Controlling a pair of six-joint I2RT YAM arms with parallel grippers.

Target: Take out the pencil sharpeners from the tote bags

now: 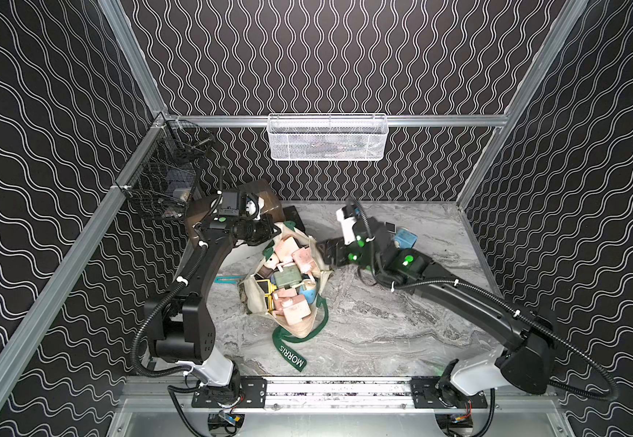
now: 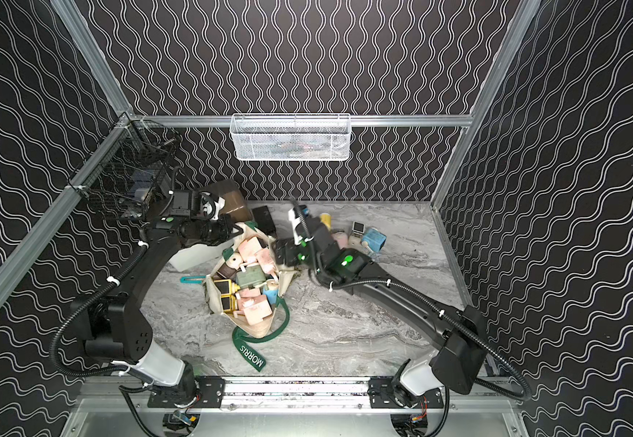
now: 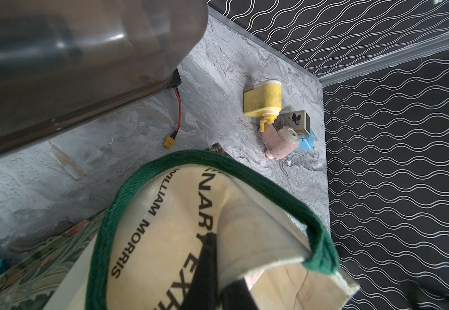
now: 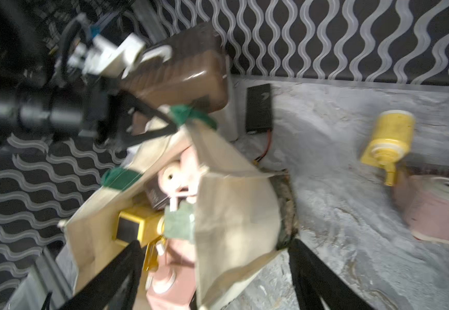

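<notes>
A cream tote bag (image 1: 313,244) with green trim stands open at the table's left-middle. Inside it are several pencil sharpeners, among them a green one (image 1: 287,275), a pale pink one (image 1: 296,310) and a yellow one (image 4: 140,223). My left gripper (image 1: 275,230) is shut on the cloth at the bag's far rim. Just beside the bag's right edge, above the table, my right gripper is open, with the bag wall showing between its fingers. A yellow sharpener (image 3: 263,98), a pink one (image 3: 278,140), a silver-black one (image 3: 297,121) and a blue one (image 1: 405,237) lie on the table.
A brown box (image 4: 193,67) and a black battery (image 4: 258,109) sit behind the bag. A white mesh basket (image 1: 328,143) hangs on the back wall. Bare marble table (image 1: 396,313) extends across the front right.
</notes>
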